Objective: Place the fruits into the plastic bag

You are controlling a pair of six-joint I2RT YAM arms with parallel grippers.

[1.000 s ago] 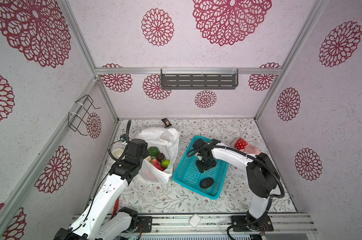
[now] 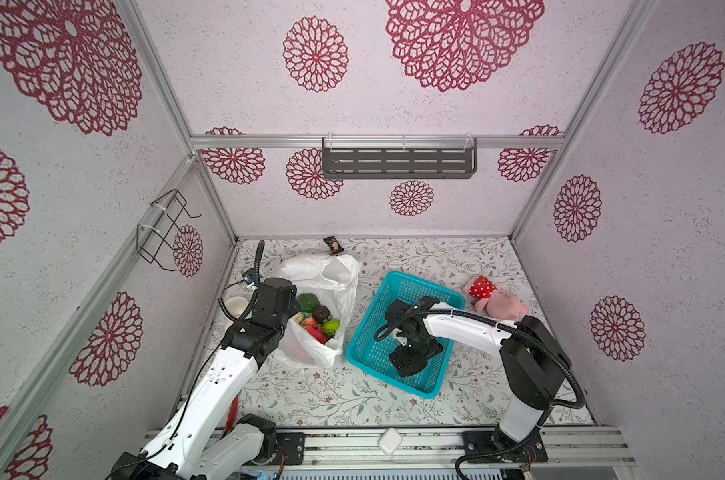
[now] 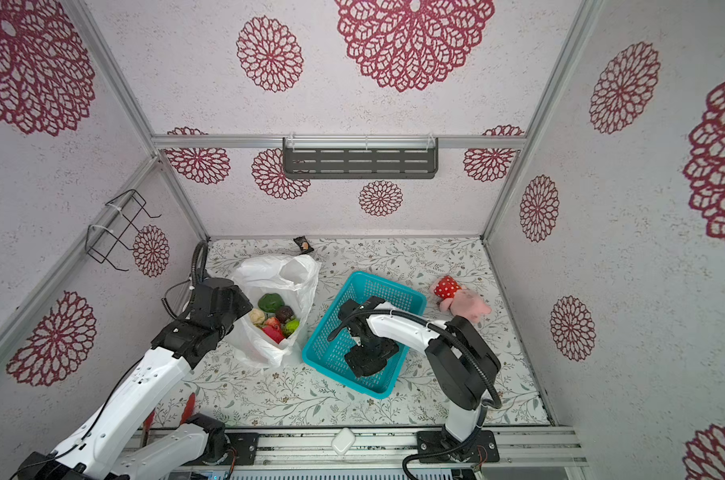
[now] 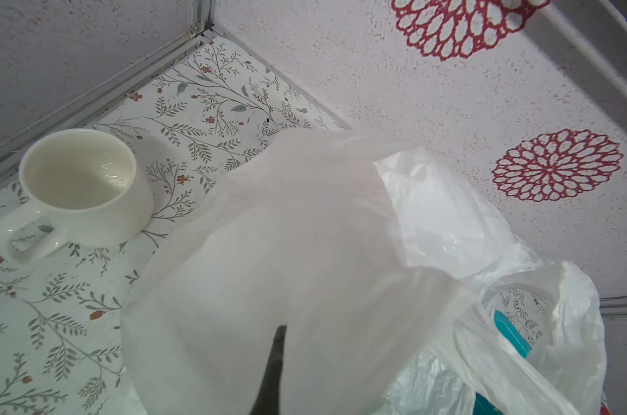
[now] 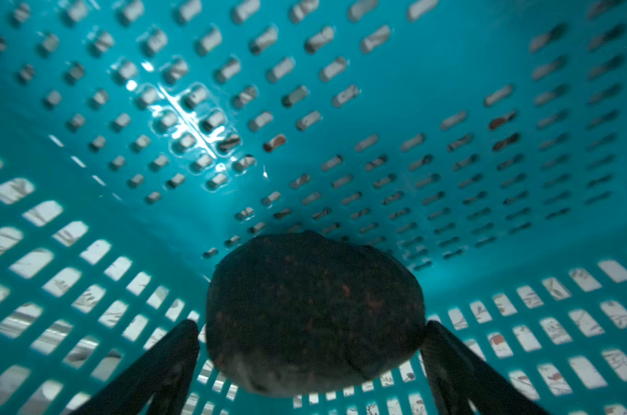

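Observation:
A dark, bumpy avocado-like fruit [image 5: 314, 294] lies in the teal basket [image 5: 424, 76]. On either side of it are the fingers of my right gripper, which stands open around the fruit. From above, the right hand hides that fruit. The white plastic bag [image 2: 342, 292] gapes open left of the basket, with several fruits inside, among them a green one [image 2: 307, 302], a red one [image 2: 315, 333] and a lime-green one [image 2: 330, 327]. My left gripper is shut on the bag's edge; thin film drapes over one finger and hides it.
A cream mug [image 4: 85, 186] stands on the left, close to the bag. A pink plush toy [image 2: 506, 305] sits right of the basket, and a small black packet [image 2: 333, 245] lies behind the bag. Floor in front of the bag is clear.
My right gripper has moved toward the front of the basket and down over the dark fruit, which was visible from above before. The left arm and the bag have stayed still.

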